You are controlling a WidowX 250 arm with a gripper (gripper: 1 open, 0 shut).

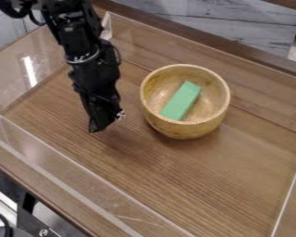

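Note:
My black gripper [104, 118] hangs over the left half of the wooden table, low near its surface. It looks shut, with nothing visible between its fingers. To its right sits a tan bowl [213, 93] holding a green rectangular object [181, 100], which lies tilted along the bowl's left-middle inside.
The wooden table [194, 185] is clear across the front and the right. A grey marbled surface [225, 28] runs behind the back edge. Dark cables show at the bottom left corner.

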